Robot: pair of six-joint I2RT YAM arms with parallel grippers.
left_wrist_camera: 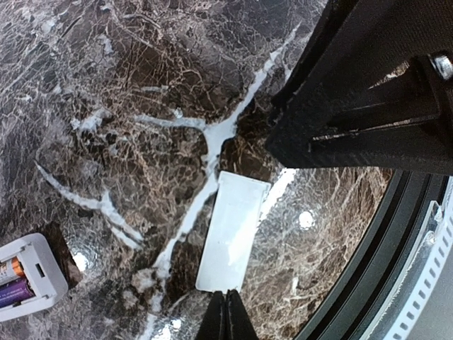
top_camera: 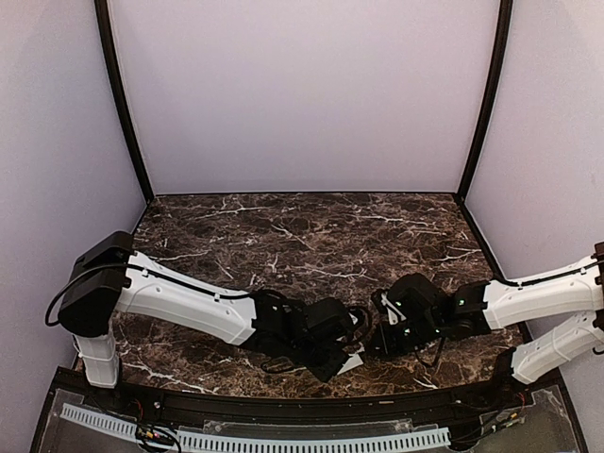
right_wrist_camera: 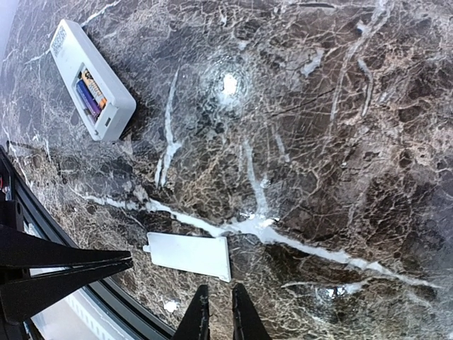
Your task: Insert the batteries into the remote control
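The white battery cover (left_wrist_camera: 232, 227) lies flat on the marble near the front edge (top_camera: 350, 361). My left gripper is shut at the cover's short end, with nothing visible between its fingers. In the right wrist view the white remote (right_wrist_camera: 85, 64) lies apart from the cover, its compartment showing batteries (right_wrist_camera: 90, 95), one orange and one purple. My right gripper is shut, nothing seen between its fingers, beside the cover (right_wrist_camera: 185, 253). In the top view the left arm hides the remote.
The table's dark front rail (top_camera: 236, 404) runs close by the cover, with a slotted strip beyond it. The two grippers are close together. The back of the marble top (top_camera: 302, 236) is clear.
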